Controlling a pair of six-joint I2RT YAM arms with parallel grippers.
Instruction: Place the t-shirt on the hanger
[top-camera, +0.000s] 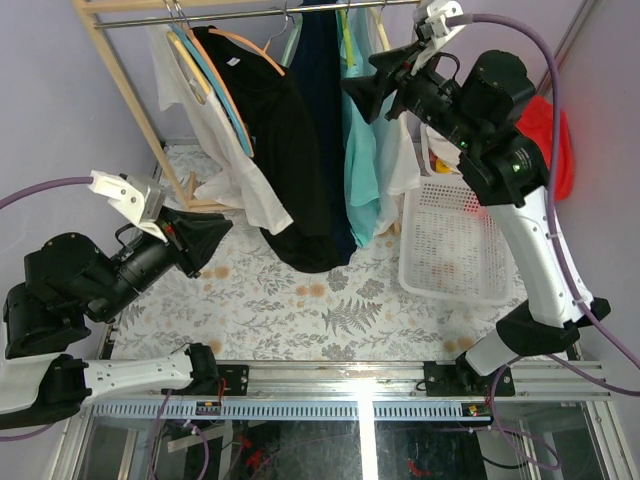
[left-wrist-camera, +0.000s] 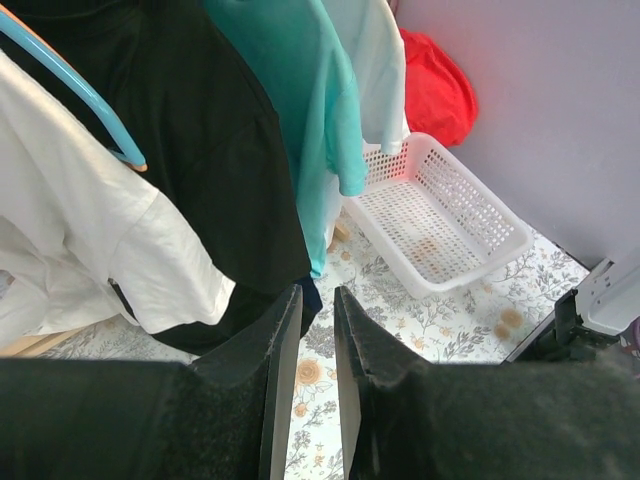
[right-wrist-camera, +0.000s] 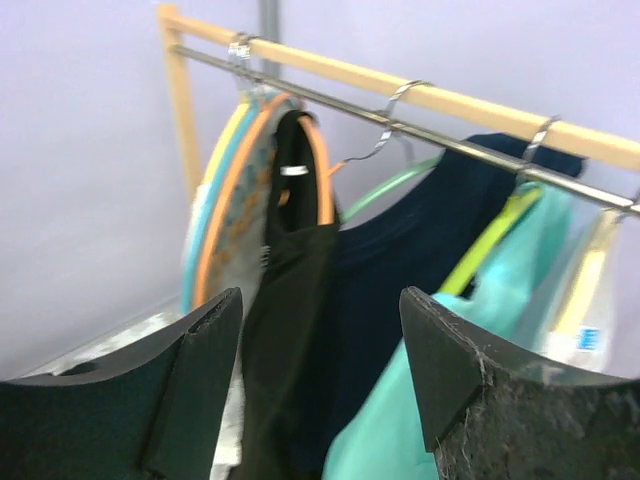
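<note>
A black t-shirt (top-camera: 268, 120) hangs from the rack on an orange hanger (top-camera: 245, 44), whose hook is on the metal rod. In the right wrist view that orange hanger (right-wrist-camera: 318, 165) shows at the shirt's neck. My right gripper stands open, apart from the clothes, with only hanging garments seen beyond its fingers. From above, the right gripper (top-camera: 362, 98) is over the teal garment. My left gripper (top-camera: 208, 250) is at the front left, clear of the rack. The left gripper is part open, its fingers slightly apart and nothing between them.
A white shirt (top-camera: 225, 150), a navy garment (top-camera: 325, 90) and a teal garment (top-camera: 358, 160) hang beside the black one. An empty white basket (top-camera: 455, 240) stands right; red cloth (top-camera: 558, 150) lies behind it. The patterned floor in front is free.
</note>
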